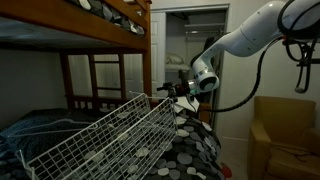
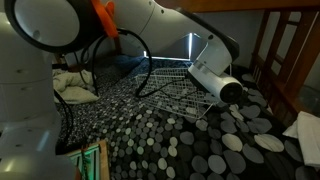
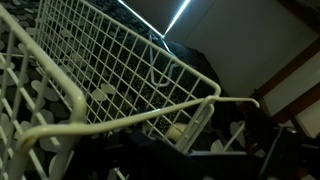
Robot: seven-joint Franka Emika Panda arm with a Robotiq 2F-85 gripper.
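A white wire basket (image 1: 105, 143) stands on the dotted bedding, its near side filling the lower left of exterior view 1. My gripper (image 1: 168, 92) is at the basket's upper right corner, its fingers small and dark there. In the wrist view the basket's white rim (image 3: 130, 121) runs across just ahead of the open gripper. The dark fingers are hard to make out against the shadow, and I cannot tell whether they touch the wire. A thin bent wire (image 3: 160, 72) shows against the basket's far side. Exterior view 2 has the basket (image 2: 165, 88) partly behind the arm.
The bedding (image 2: 150, 150) is dark with pale dots and mostly clear in front of the basket. Wooden bunk posts (image 1: 158, 45) rise behind it. A tan armchair (image 1: 283, 140) stands at the right, and a cable hangs from the arm.
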